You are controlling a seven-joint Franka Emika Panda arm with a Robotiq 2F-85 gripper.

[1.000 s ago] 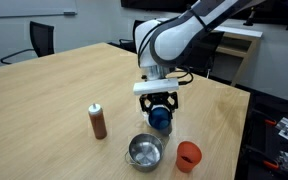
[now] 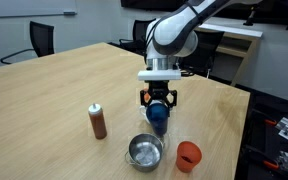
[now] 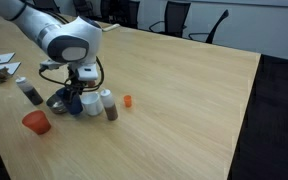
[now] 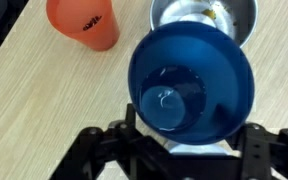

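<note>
The dark blue cup [image 4: 189,85] fills the middle of the wrist view, its open mouth facing the camera and its inside empty. My gripper has one finger on each side of this cup, near its lower sides. Whether the pads press on it cannot be made out. In exterior view 1 the blue cup [image 2: 158,118] stands below the gripper [image 2: 159,100], just behind the metal bowl [image 2: 145,151]. Whether its base touches the table is unclear.
An orange-red cup [image 2: 188,156] stands right of the bowl. Close to the blue cup is a white cup [image 3: 91,103], with a white-capped bottle [image 3: 108,104] beyond it. A second bottle [image 3: 28,90] and a small orange item [image 3: 127,100] stand apart. The table's left side [image 2: 34,120] is clear.
The blue cup and my gripper have tilted slightly more upright in exterior view 1. The bowl, orange-red cup and bottle have stayed put.
</note>
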